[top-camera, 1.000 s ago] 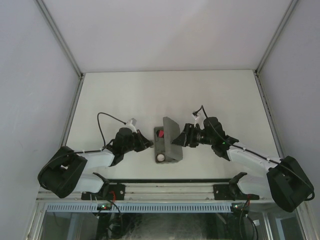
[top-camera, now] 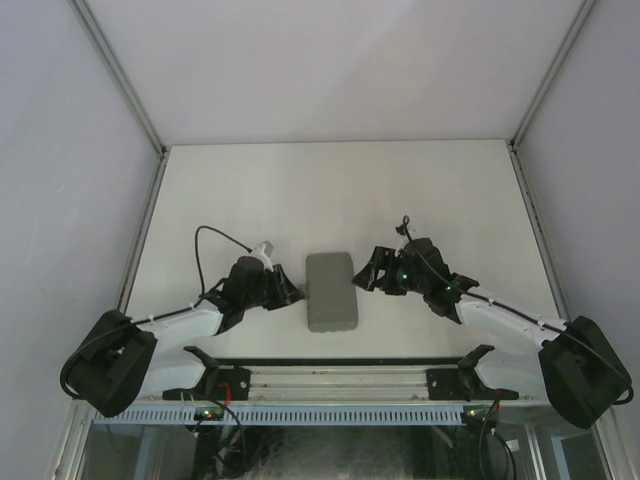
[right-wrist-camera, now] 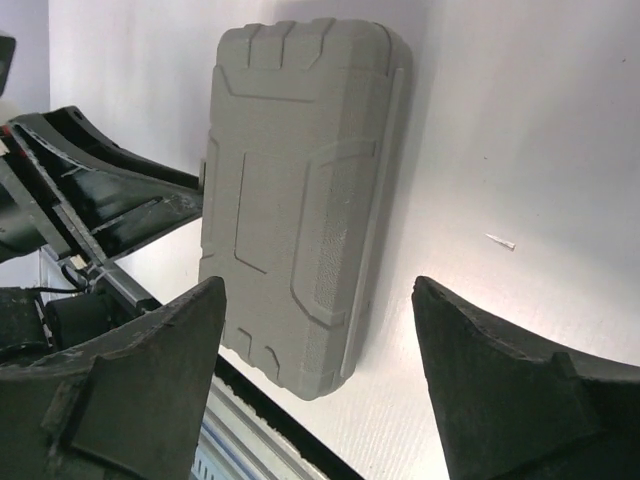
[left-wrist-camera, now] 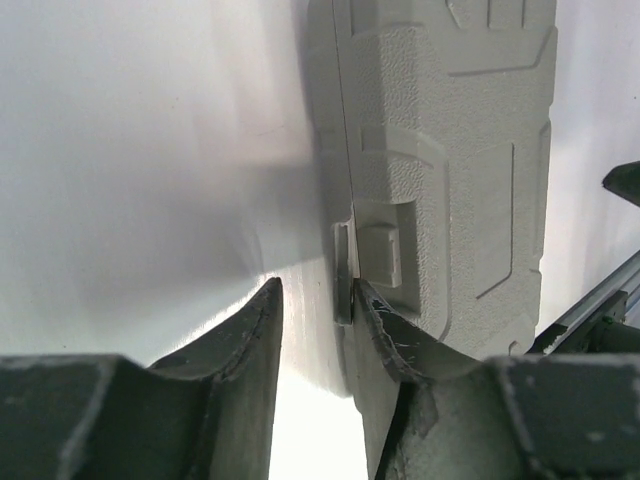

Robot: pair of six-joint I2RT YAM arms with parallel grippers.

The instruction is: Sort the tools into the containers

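A closed grey case (top-camera: pixel 331 292) lies flat at the front middle of the table; its ribbed lid (right-wrist-camera: pixel 285 200) fills much of the right wrist view. My left gripper is part open at the case's left side, one finger against the latch area (left-wrist-camera: pixel 378 255). My right gripper is open just right of the case in the top view, with nothing held between its fingertips. The case's contents are hidden under the lid.
The white table (top-camera: pixel 335 190) is clear behind and beside the case. Pale walls with metal rails enclose it at the back and sides; a dark edge and metal rail run along the front.
The case's lid, raised a second ago with items showing inside, now lies shut. My right gripper has since drawn slightly to the right.
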